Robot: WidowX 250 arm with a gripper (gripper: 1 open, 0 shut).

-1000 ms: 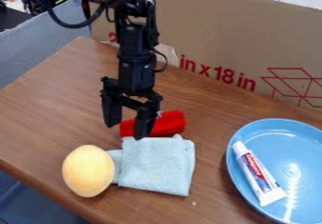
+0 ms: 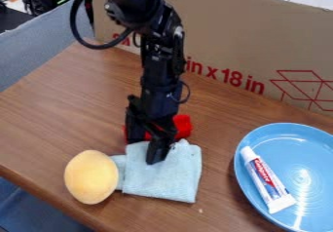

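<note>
The black gripper (image 2: 150,138) is down at the upper left part of a folded light-blue cloth (image 2: 169,177), in front of a red cylindrical object (image 2: 182,123). Its lower finger touches or rests on the cloth; whether anything is between the fingers is hidden. A pale yellow oval object (image 2: 92,177) lies left of the cloth. On the right, a white tube (image 2: 266,179) lies on a blue plate (image 2: 305,156).
A large cardboard panel (image 2: 260,60) stands along the back of the wooden table (image 2: 53,109). The table's left part is clear; its edge runs along the lower left.
The gripper has moved down and toward the front onto the cloth, now covering more of the red object. The other objects look unchanged.
</note>
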